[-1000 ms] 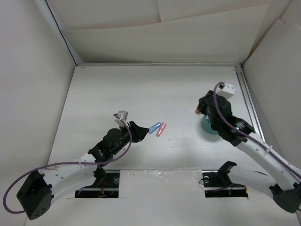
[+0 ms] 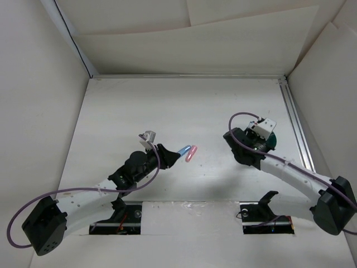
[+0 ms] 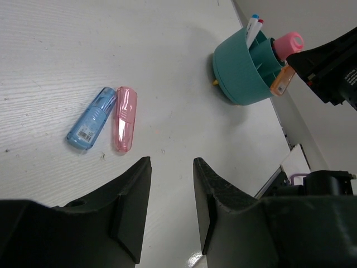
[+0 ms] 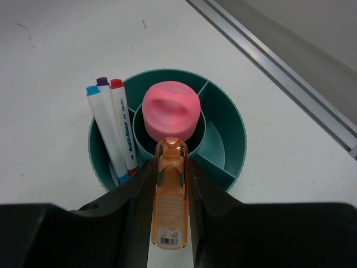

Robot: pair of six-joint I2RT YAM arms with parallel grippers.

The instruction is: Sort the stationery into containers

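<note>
My right gripper is shut on an orange bottle, held over the front of the round teal container. In that container stand several markers and a pink item. A blue bottle and a pink bottle lie side by side on the table, just beyond my left gripper. The left gripper's fingers are apart in the left wrist view with nothing seen between them; whether it counts as open I cannot tell.
The white table is clear at the back and left. Pale walls and a metal rail border the container on the right.
My right arm has come lower and toward the right over the container with the orange bottle. The left arm has shifted slightly.
</note>
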